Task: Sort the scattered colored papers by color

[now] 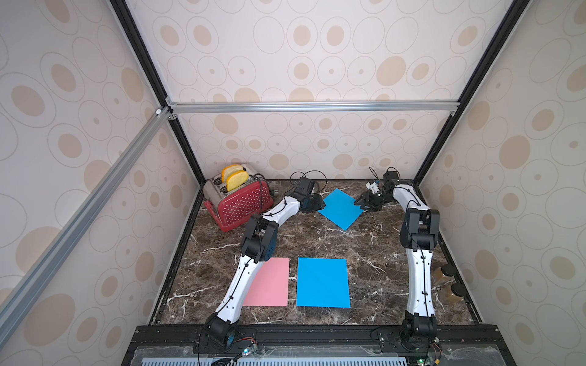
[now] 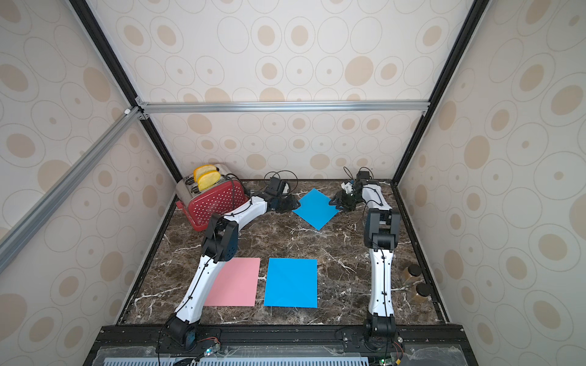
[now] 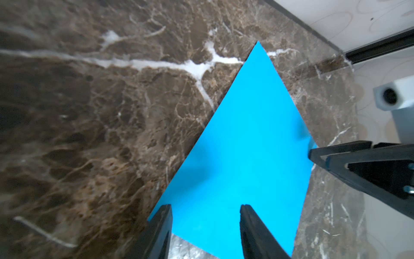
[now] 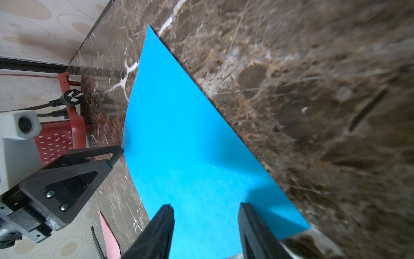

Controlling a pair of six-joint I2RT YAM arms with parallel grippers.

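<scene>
A blue paper (image 1: 340, 209) lies at the back, turned like a diamond. My left gripper (image 1: 321, 206) is at its left corner, open, with the sheet's edge between the spread fingers in the left wrist view. At the opposite corner my right gripper has its fingers apart, blue sheet showing between them. Neither finger is closed on the sheet, though whether the fingertips touch it is unclear. A second blue paper (image 1: 323, 282) lies flat and squared at the front. Left of it rests a pink paper (image 1: 268, 282), partly covered by my left arm.
A red toaster (image 1: 238, 209) with a grey top and two yellow slices in it stands at the back left. Two dark-lidded jars (image 2: 420, 291) stand near the right edge. Bare marble (image 1: 372, 268) shows between the blue papers and my right arm.
</scene>
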